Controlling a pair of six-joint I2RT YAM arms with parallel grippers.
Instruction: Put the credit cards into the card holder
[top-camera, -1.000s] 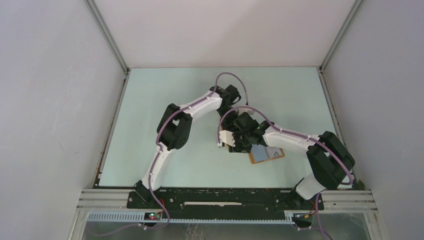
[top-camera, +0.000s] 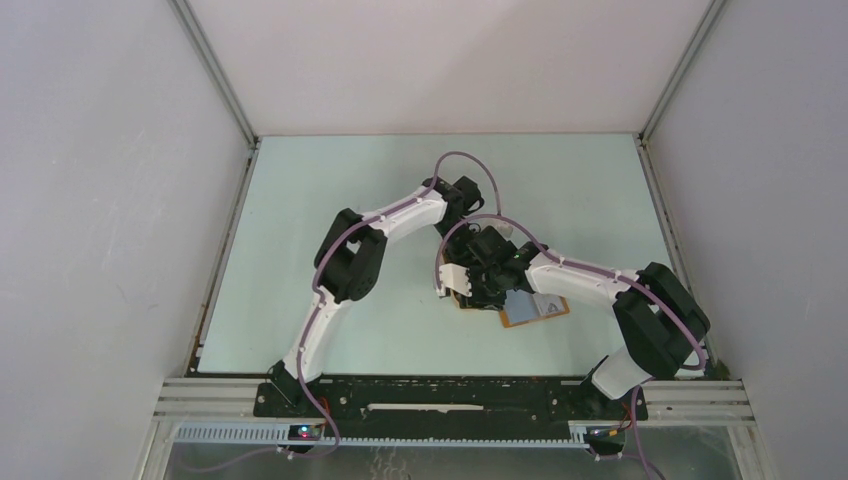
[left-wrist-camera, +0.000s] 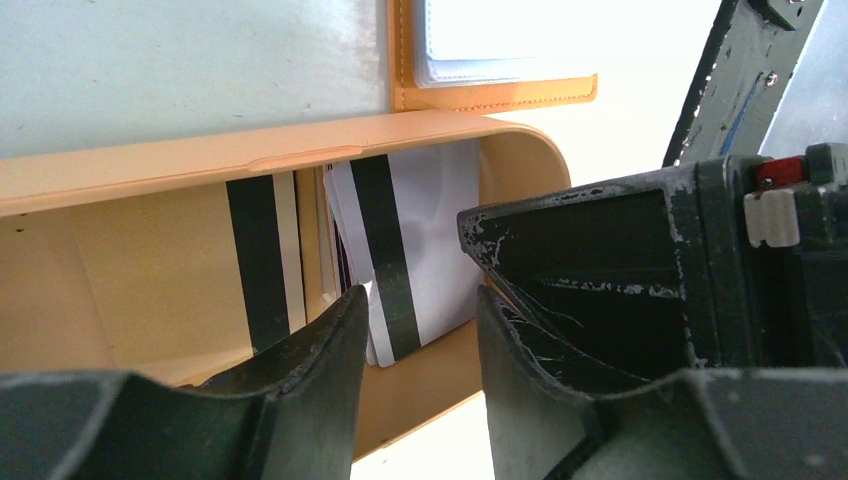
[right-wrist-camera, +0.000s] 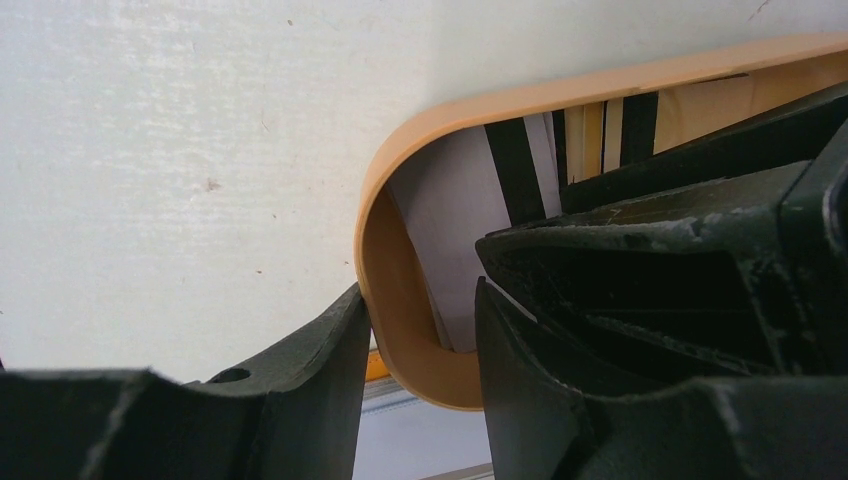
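Note:
White cards with a black stripe (left-wrist-camera: 428, 245) stand in one end of an open tan box (left-wrist-camera: 530, 150), clear in both wrist views. Over the box, my left gripper is part open; the cards show behind the gap between its fingers, not gripped as far as I can see. My right gripper, also part open, hovers at the box's rounded end, its left fingertip by the rim. The orange-edged card holder (top-camera: 518, 308), with clear sleeves, lies beside the box and partly under the right arm. Both arms hide most of the box from above.
Both grippers crowd closely together over the box; each wrist view shows the other's dark finger alongside. A wooden divider or tan card with a black stripe (left-wrist-camera: 258, 260) stands beside the white cards. The table's left side (top-camera: 280, 240) is bare.
In the top view, my left gripper has shifted slightly toward the front and to the right. My right gripper and the holder have moved only very little.

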